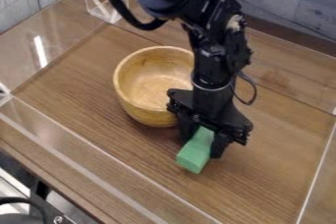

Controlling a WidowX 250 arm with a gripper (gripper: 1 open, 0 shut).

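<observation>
A black robot arm reaches down from the top centre, and its gripper (207,130) is shut on a green object (197,155) low on the wooden table, right of centre. The object is tilted, its upper end partly hidden by the fingers. Just behind and left of the gripper sits a tan bowl (141,79), its right part hidden by the arm.
The wooden table (73,105) is clear on the left, at the front and on the right. A grey wall (33,2) runs along the upper left. Dark cables or parts lie beyond the table's lower-left edge.
</observation>
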